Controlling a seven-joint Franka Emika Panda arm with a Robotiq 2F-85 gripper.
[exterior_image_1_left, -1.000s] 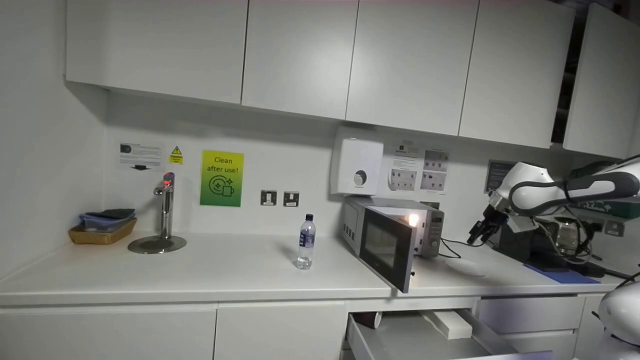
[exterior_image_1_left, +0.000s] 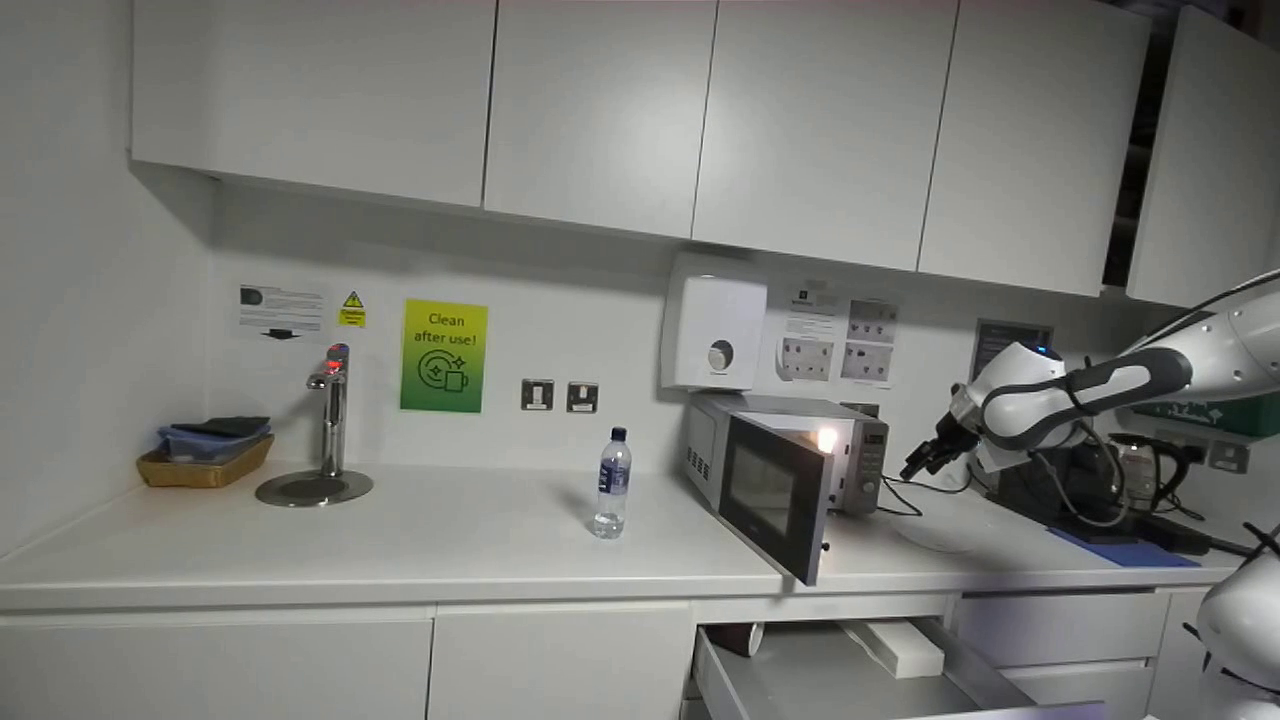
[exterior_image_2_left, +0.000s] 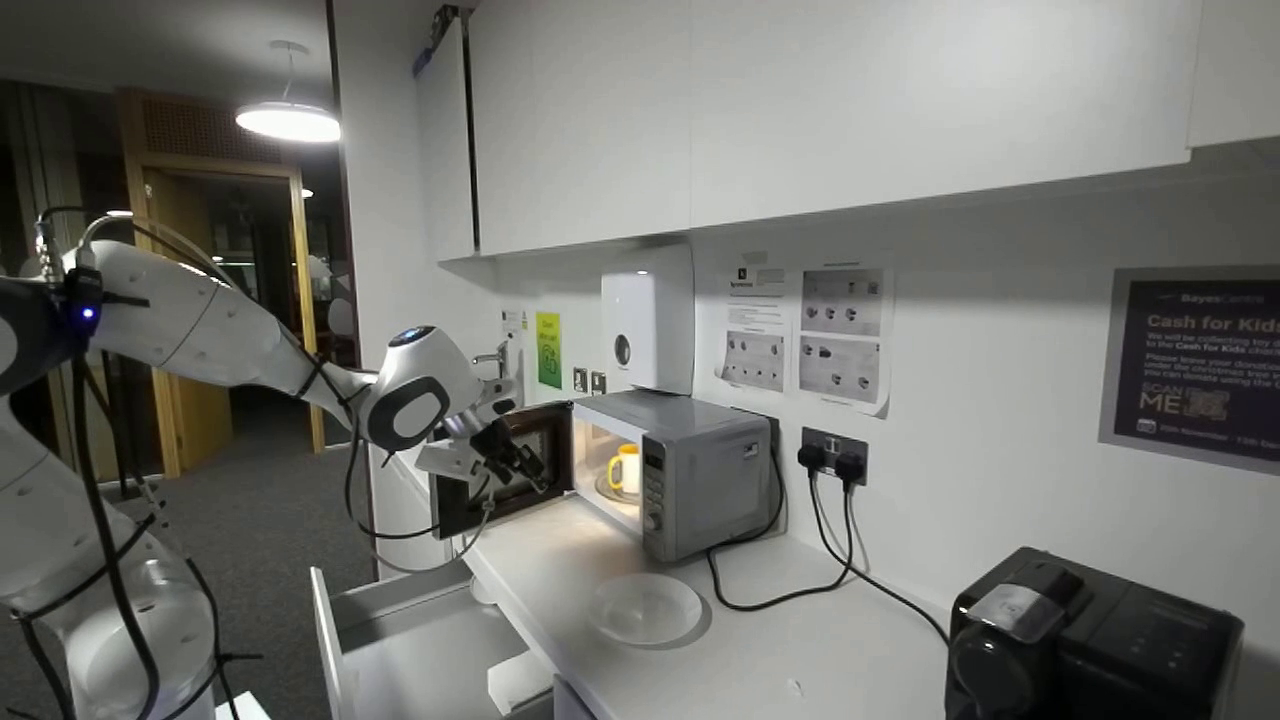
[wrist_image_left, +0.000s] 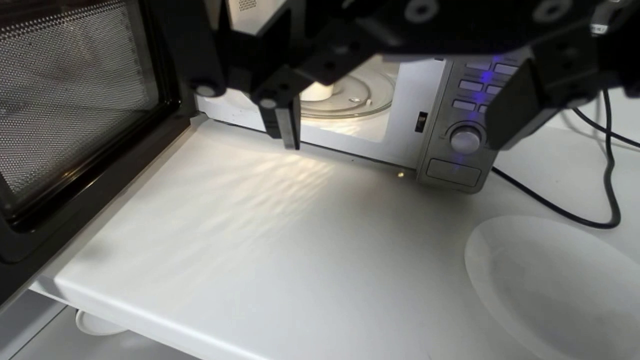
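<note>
The microwave (exterior_image_2_left: 716, 474) stands on the counter with its door (exterior_image_1_left: 774, 494) swung wide and its inside lit. A yellow and white mug (exterior_image_2_left: 626, 469) is inside it; in the wrist view only the mug's white base (wrist_image_left: 316, 91) shows, on the glass turntable (wrist_image_left: 366, 96). My gripper is open, its fingers spread in front of the microwave's front with nothing held between them. From the second exterior view, the gripper (exterior_image_2_left: 528, 472) hangs in the air near the open door. A white plate (exterior_image_2_left: 645, 608) lies on the counter right of the microwave.
Below the counter a drawer (exterior_image_1_left: 792, 684) is pulled out, holding a white box (exterior_image_1_left: 897, 649) and a cup (exterior_image_1_left: 738, 638). A water bottle (exterior_image_1_left: 612, 486) stands left of the microwave. Black cables (wrist_image_left: 555, 207) run behind the plate. A coffee machine (exterior_image_2_left: 1092, 636) occupies the right end.
My arm and gripper have moved left in the first exterior view, toward the microwave. Microwave, door, bottle and drawer look unchanged.
</note>
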